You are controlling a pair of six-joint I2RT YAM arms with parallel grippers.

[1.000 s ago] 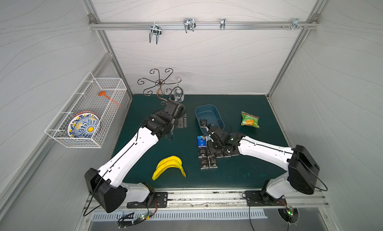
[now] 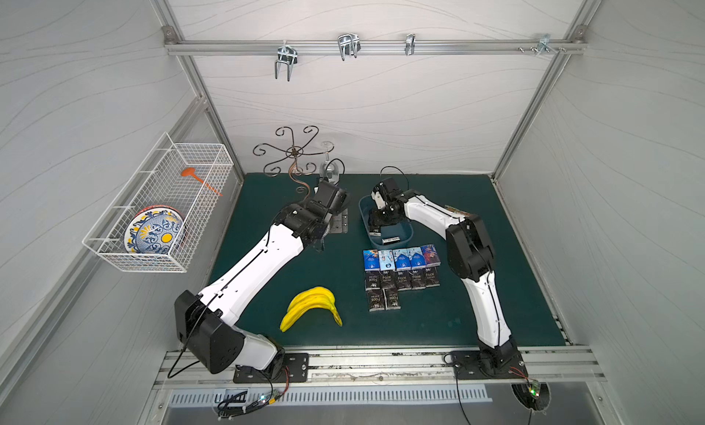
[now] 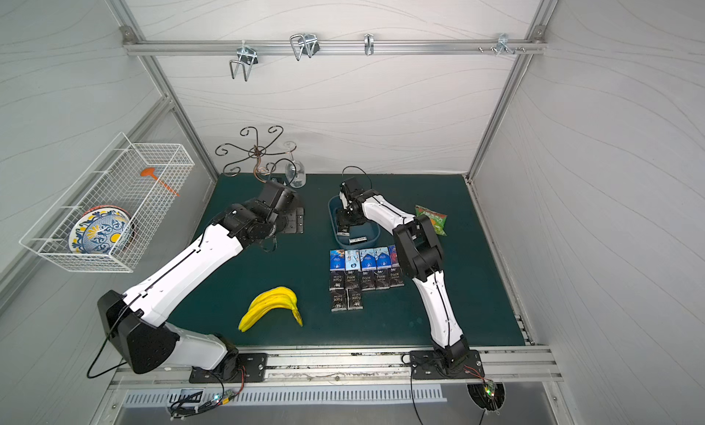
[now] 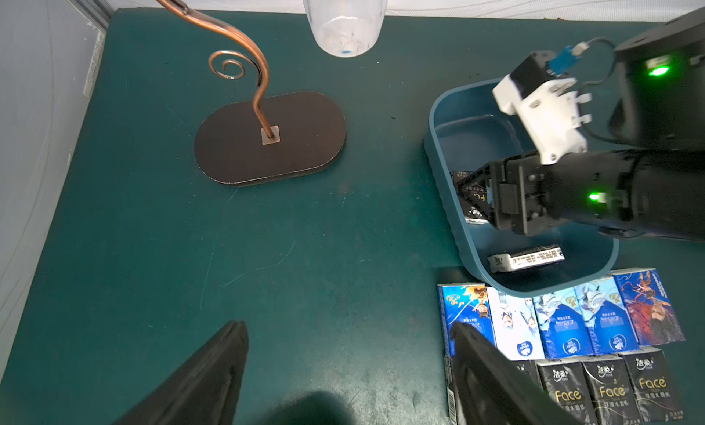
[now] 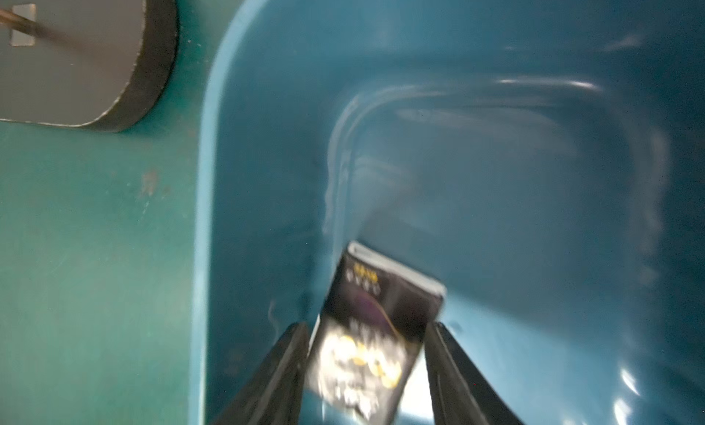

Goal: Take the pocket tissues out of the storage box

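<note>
The blue storage box (image 4: 440, 153) holds two black tissue packs: one by its left wall (image 5: 367, 315), another near its front (image 4: 526, 258). My right gripper is open and down inside the box, its fingers either side of the left pack. Rows of blue, white and black pocket tissue packs (image 4: 558, 322) lie on the table in front of the box. My left gripper hangs over the table left of the box; its blurred fingers are apart with nothing visible between them.
A metal stand (image 4: 270, 105) and clear glass (image 4: 345, 21) stand at the back. Bananas (image 2: 312, 300) lie front left, a green snack bag (image 3: 430, 218) right of the box. A wire basket (image 2: 158, 260) hangs on the left wall.
My right arm has swung from over the front tissue packs back and into the storage box, covering much of the snack bag in the top left view. My left arm has shifted slightly.
</note>
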